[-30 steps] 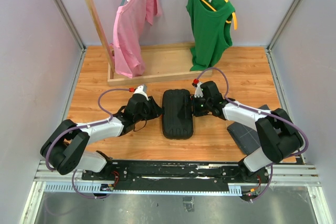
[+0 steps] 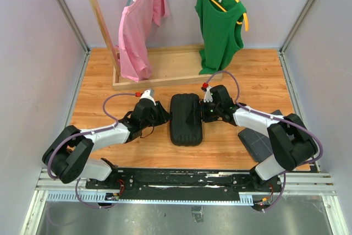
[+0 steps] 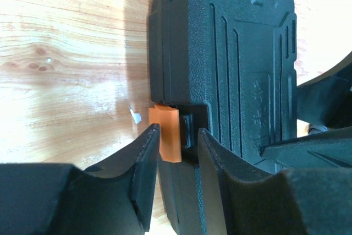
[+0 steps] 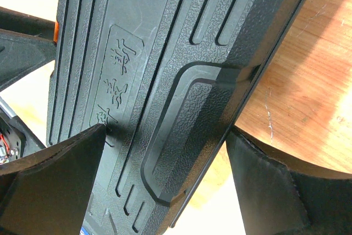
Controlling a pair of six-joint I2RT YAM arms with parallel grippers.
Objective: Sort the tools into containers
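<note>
A black plastic toolbox [image 2: 185,130] lies closed in the middle of the wooden table. My left gripper is at its left side, where an orange latch [image 3: 168,125] sits between or just beyond the fingertips, the fingers partly apart. My right gripper straddles the box's opposite edge, one finger over the lid with its moulded lettering and ribs, the other beside the side wall; whether it grips the box is unclear. No loose tools are visible in the top view.
A wooden rack [image 2: 159,81] with a pink shirt [image 2: 136,37] and a green top [image 2: 217,31] on hangers stands at the back. A dark flat panel [image 2: 256,144] lies at the right. Bare table surrounds the toolbox.
</note>
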